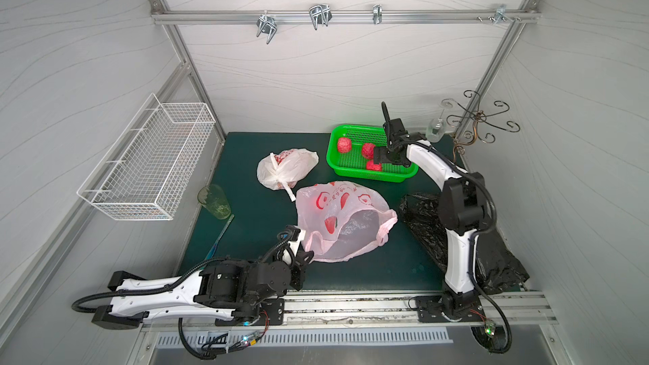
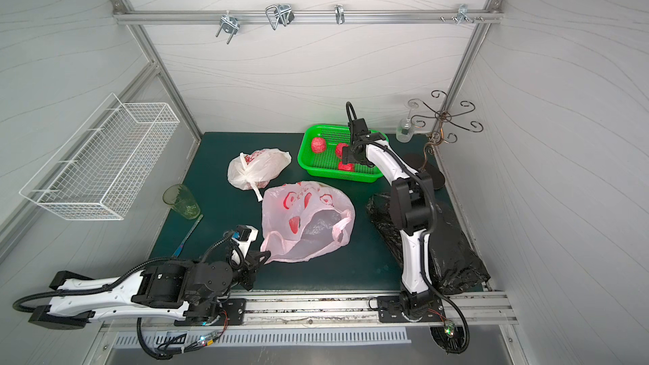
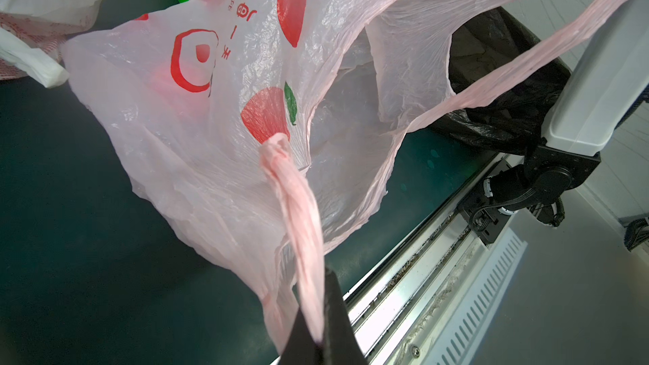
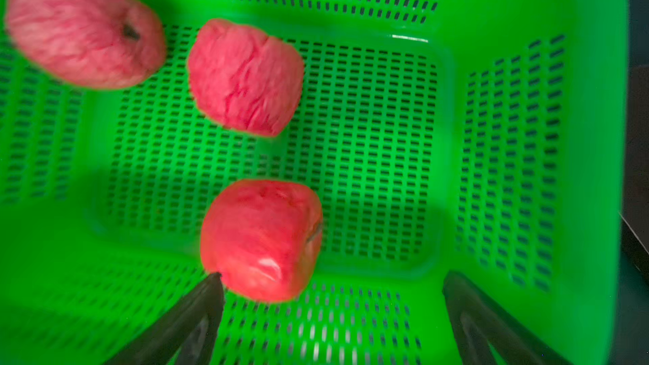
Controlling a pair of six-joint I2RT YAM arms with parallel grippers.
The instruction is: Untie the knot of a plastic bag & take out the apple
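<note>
A pink printed plastic bag (image 1: 338, 219) lies opened at the centre, its mouth wide, no apple visible inside. My left gripper is shut on a twisted pink handle of it at the near left. A green basket (image 1: 338, 162) behind the bag holds three red apples (image 4: 260, 236). Over the basket my right gripper stands open, with an apple just beyond its fingertips and nothing held.
A tied white bag (image 1: 284, 169) sits left of the basket. Glass cup (image 1: 215, 201), white wire rack (image 1: 142, 162) on the left; black plastic bag (image 1: 426, 229), metal scroll stand (image 1: 478, 118) and glass bottle (image 1: 436, 128) on the right.
</note>
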